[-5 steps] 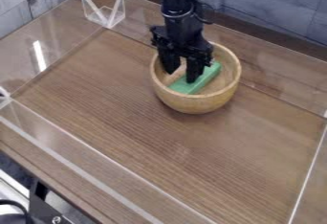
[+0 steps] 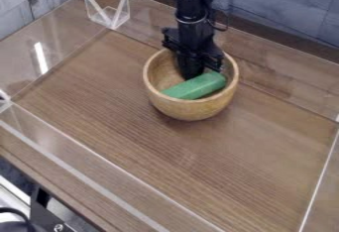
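Note:
A tan wooden bowl (image 2: pixel 169 105) sits in the upper middle of the wooden table (image 2: pixel 119 167), with a green oblong object (image 2: pixel 196 86) lying inside it. The black gripper (image 2: pixel 195 61) reaches down into the back of the bowl, over or against the green object. Its fingertips are dark and crowded together, and there is nothing between them.
The table has wide clear room to the left, right and front. A clear V-shaped piece stands at the upper left. Dark edges and cables show at the lower left corner.
My gripper snapped shut in the wooden bowl without catching the green object, and there is nothing between its fingers now. The bowl has shifted a little left and toward the front. The green object now sits lower in view, and the gripper has moved slightly to the right.

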